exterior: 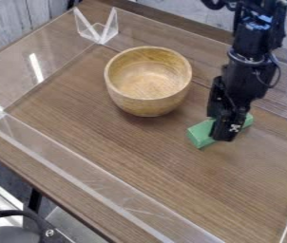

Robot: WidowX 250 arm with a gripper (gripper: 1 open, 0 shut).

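Observation:
A black gripper (227, 119) reaches down from the top right over a green rectangular object (200, 137) lying on the wooden table. Its lower end is low over the green object, covering part of it; whether it touches the object cannot be made out. The fingers look apart, with the object beneath them.
A tan bowl (147, 100) sits left of the gripper. A small clear V-shaped stand (98, 28) stands at the back left. The left and front of the wooden table (95, 171) are clear. Dark equipment (7, 228) is at the bottom left corner.

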